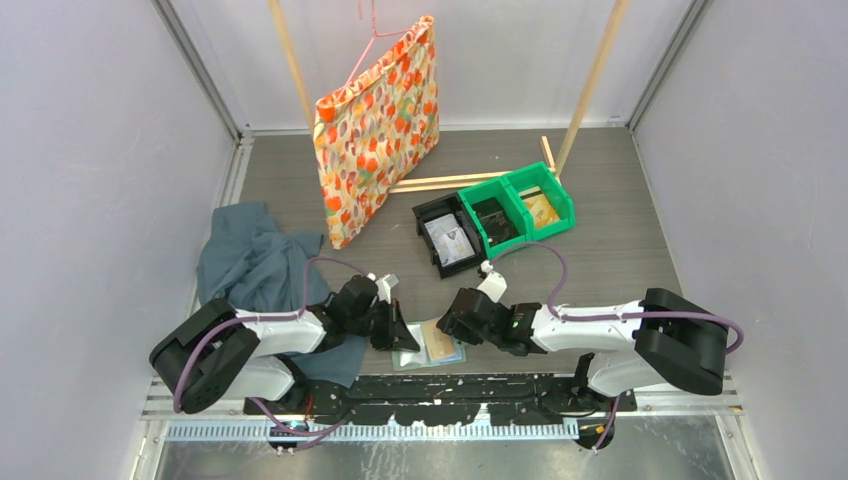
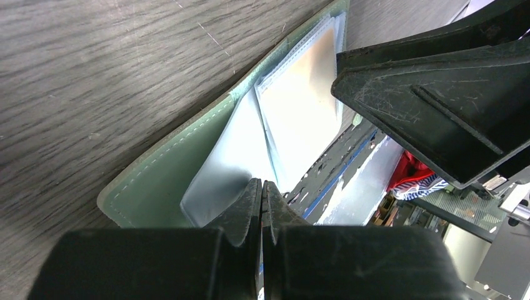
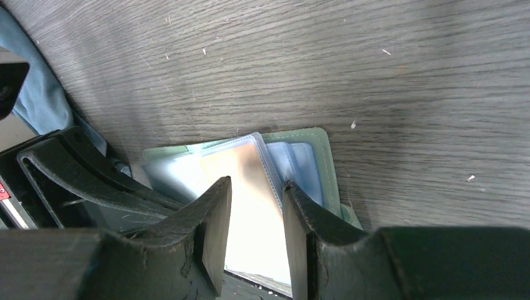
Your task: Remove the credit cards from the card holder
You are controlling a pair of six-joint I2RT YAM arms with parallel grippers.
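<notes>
The card holder [image 1: 399, 365] lies open near the table's front edge, with a green cover [image 2: 156, 169] and clear plastic sleeves. A pale tan card [image 3: 240, 187] shows inside a clear sleeve [image 2: 231, 156]. Over the holder's left part, my left gripper is shut, its tips against the clear plastic; I cannot tell whether a thin sheet is caught between them. On the other side, my right gripper stands part open above the tan card's sleeve, its fingers apart. One right finger [image 3: 297, 219] is by the sleeve's stitched edge.
Behind the arms stand a black bin [image 1: 421, 213] and a green two-part bin [image 1: 569, 205], with cards lying in them. A blue-grey cloth [image 1: 245, 260] covers the left side. A patterned bag [image 1: 380, 130] hangs at the back. Table to the right is clear.
</notes>
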